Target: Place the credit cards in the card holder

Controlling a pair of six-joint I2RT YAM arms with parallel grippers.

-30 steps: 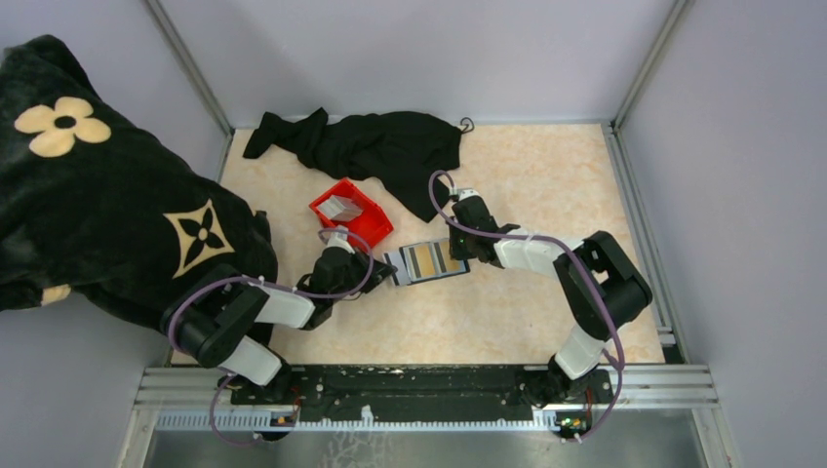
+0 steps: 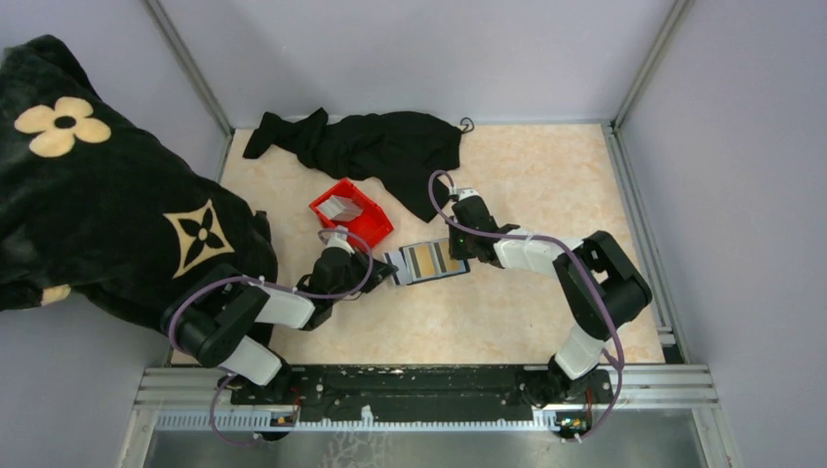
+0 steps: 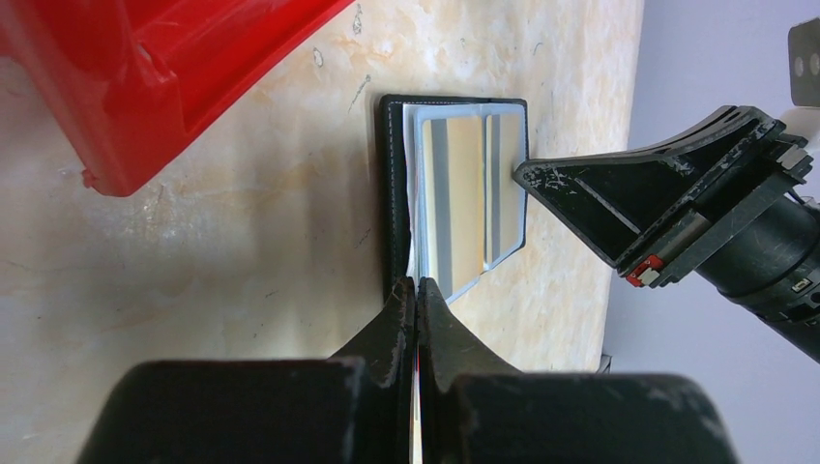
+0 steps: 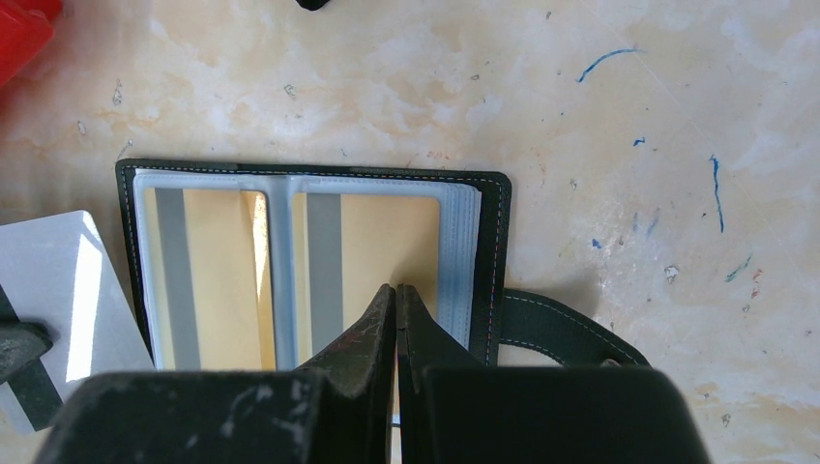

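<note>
The black card holder [image 2: 429,261] lies open on the table, gold-and-grey cards [image 4: 222,271] in its clear sleeves. My left gripper is shut at the holder's left end on a thin white card [image 4: 53,290], which in the right wrist view reaches out from that side. My right gripper is shut, its tips down on the right-hand gold card [image 4: 367,242], with nothing seen between them.
A red bin [image 2: 375,224] with white cards inside sits behind the left gripper. Black cloth [image 2: 390,146] lies along the back, and a large black cushion [image 2: 117,214] fills the left. The table's right part is clear.
</note>
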